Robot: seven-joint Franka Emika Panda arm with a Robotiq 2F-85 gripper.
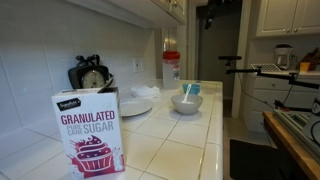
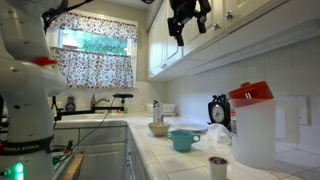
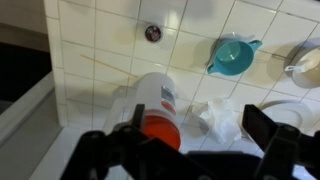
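High above the counter hangs my gripper (image 2: 190, 30), its fingers apart and nothing between them. In the wrist view my gripper looks down with dark fingers on either side. Below it stands a white canister (image 3: 155, 92) with a red lid (image 3: 160, 131). A teal mug (image 3: 233, 57) sits farther up that view, left of a partly cut-off bowl (image 3: 307, 72). In exterior view 1 the grey bowl (image 1: 186, 104) has a white utensil in it. A small white coffee pod with a dark lid (image 2: 218, 168) stands near the canister.
Crumpled white paper (image 3: 222, 120) and a white plate (image 3: 291, 112) lie beside the canister. A sugar box (image 1: 90, 140) stands at the counter's near end, with a dark clock (image 1: 88, 74) behind. Upper cabinets (image 2: 235, 38) hang close to the gripper.
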